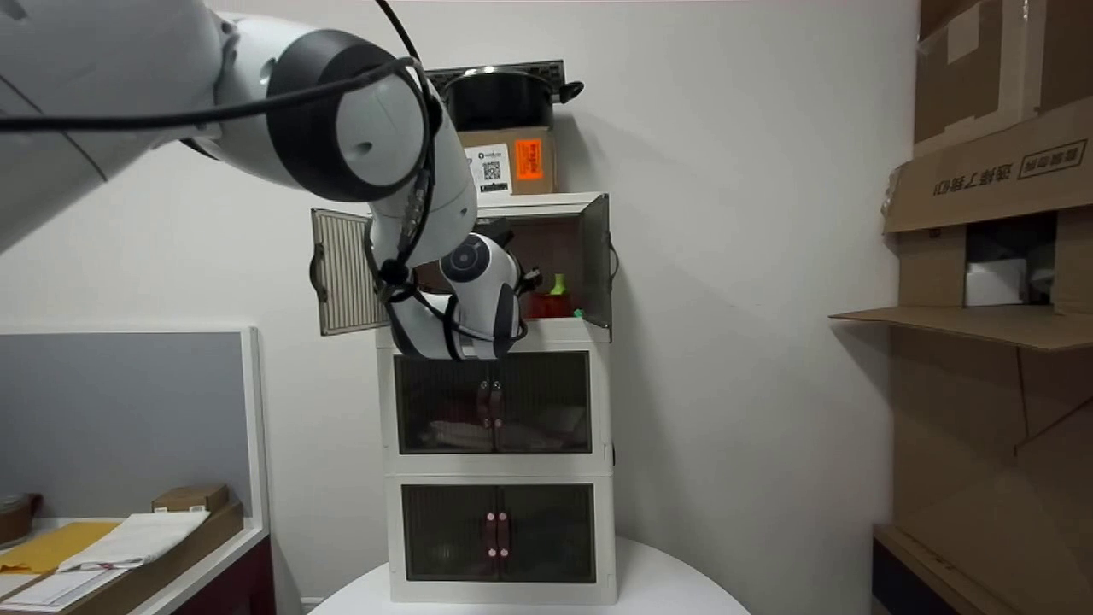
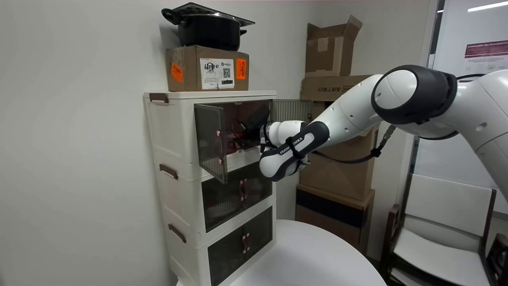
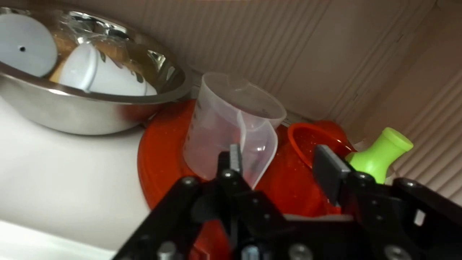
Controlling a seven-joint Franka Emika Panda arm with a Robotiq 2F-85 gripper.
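Note:
In the wrist view, a clear plastic measuring cup stands tilted in the picture on a red plate-like piece. Right of it is a red container with an open, round mouth, and past that a bright green neck-shaped piece. My gripper has its fingers apart; the left one overlaps the cup near its handle, while the right one covers part of the red container. Whether either finger touches anything, I cannot tell. From outside, the arm's wrist reaches into the cabinet's open top compartment, where the gripper is mostly hidden.
A steel bowl holding white items sits to the left on the shelf. The cabinet doors stand open on both sides, the left door and right door flanking the arm. A cardboard box and black pot rest on top.

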